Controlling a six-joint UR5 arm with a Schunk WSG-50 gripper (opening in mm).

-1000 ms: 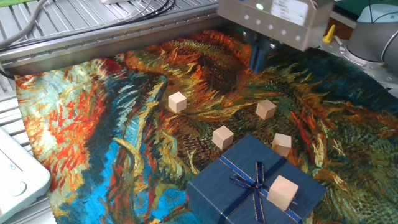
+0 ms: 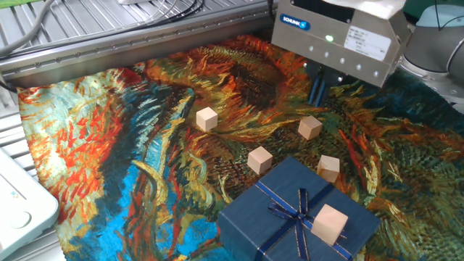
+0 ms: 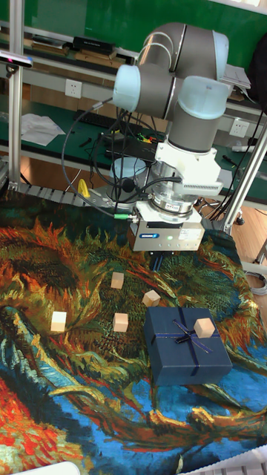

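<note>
A wooden cube (image 2: pixel 330 224) rests on the lid of the dark blue gift box (image 2: pixel 254 210), beside its ribbon bow. On the cloth behind the box lie several more wooden cubes: one pale cube (image 2: pixel 206 119) off to the left, one cube (image 2: pixel 259 160) in the middle, one cube (image 2: pixel 310 127) farther back, and another cube (image 2: pixel 328 168) close to the box's rear edge. My gripper (image 2: pixel 317 96) hangs above the cloth, behind the cubes, its dark fingers pointing down close together. No cube shows between them; whether they are fully shut is unclear at this size.
A patterned, painting-like cloth (image 2: pixel 94 145) covers the table. A metal rail (image 2: pixel 138 54) runs along the back in exterior view 2. A white device (image 2: pixel 22 203) stands at the left edge. Free cloth lies left of the cubes.
In exterior view 2, my gripper has moved right and lower over the past second. The cubes and the box have stayed put.
</note>
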